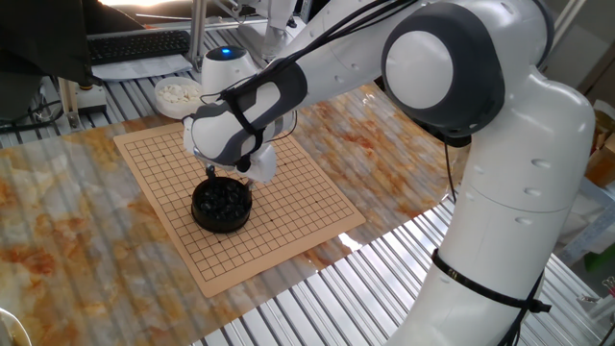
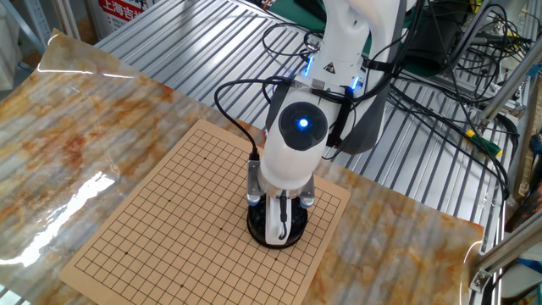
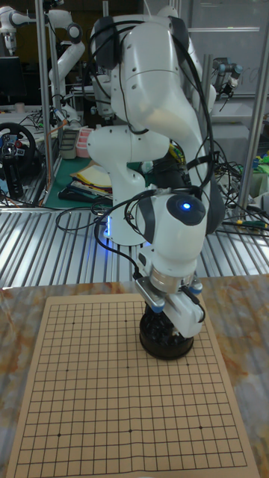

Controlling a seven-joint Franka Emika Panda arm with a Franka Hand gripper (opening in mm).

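Observation:
A round black bowl (image 1: 222, 213) filled with black stones appears to rest on the tan grid board (image 1: 298, 216). My gripper (image 1: 231, 180) points down at the bowl's rim, its two fingers wide apart. In exterior view 2 the fingers (image 2: 254, 196) stand near opposite sides of the black bowl (image 2: 290, 240), and the white hand covers part of it. Exterior view 3 shows the bowl (image 3: 166, 347) below the hand, which hides its right rim. Whether the fingers press on the bowl or stand clear of it cannot be made out.
A shallow bowl of white pieces (image 1: 180, 97) stands beyond the board's far edge. Most of the grid is bare. Marbled tabletop (image 1: 58, 231) lies free around the board, and ribbed metal (image 1: 327, 308) borders it near the arm's base.

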